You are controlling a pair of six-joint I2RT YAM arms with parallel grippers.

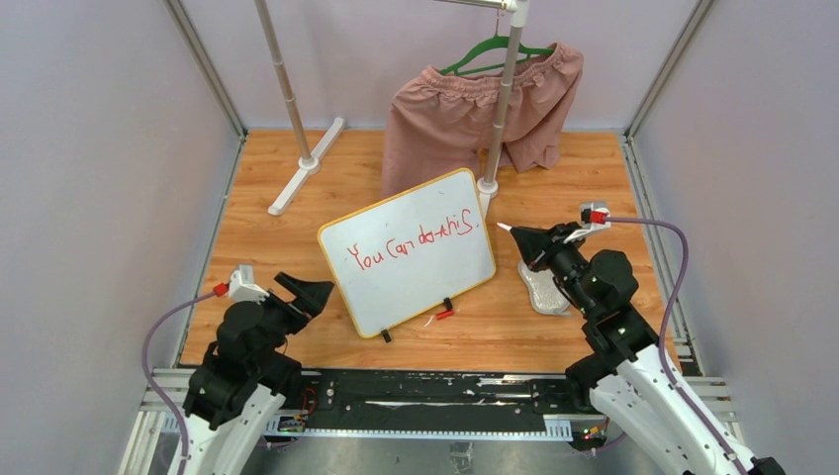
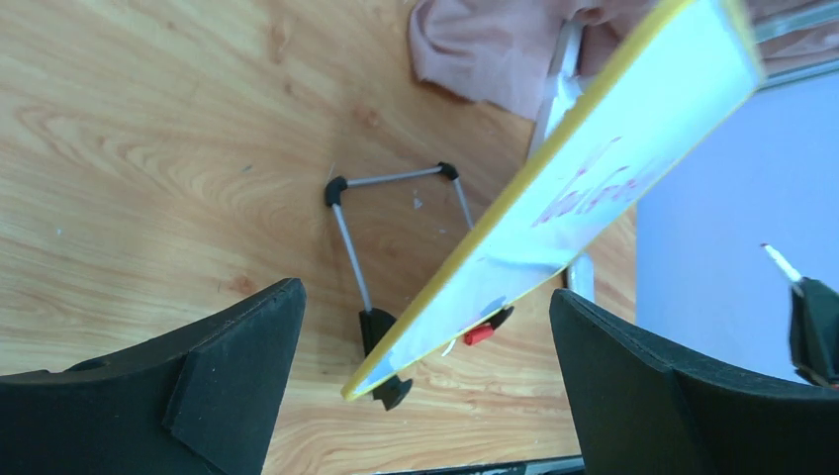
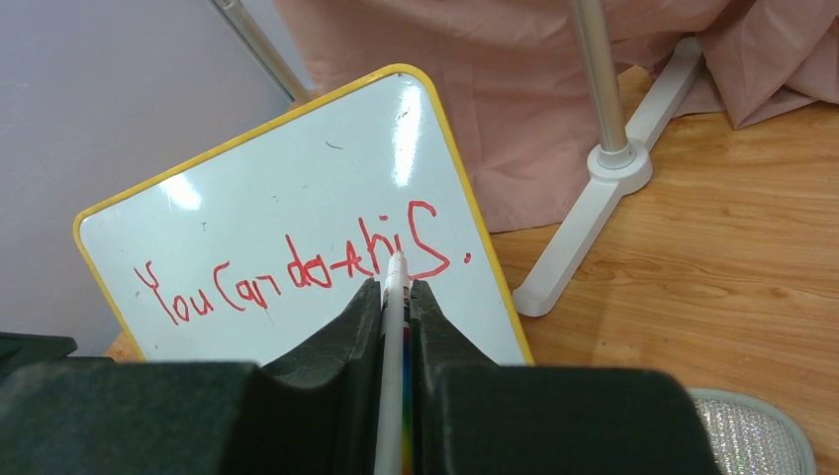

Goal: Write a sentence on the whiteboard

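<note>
The whiteboard stands tilted on a small frame, with "You Can do this." in red. My right gripper is shut on a white pen, held right of the board, its tip upward in the right wrist view. My left gripper stands open just off the board's left side, nothing between its fingers; the board's yellow edge shows beyond it in the left wrist view.
A red cap lies at the board's foot. A grey mesh pad is under the right arm. A garment rack with pink shorts stands behind. The left back table has one of the rack's white feet on it.
</note>
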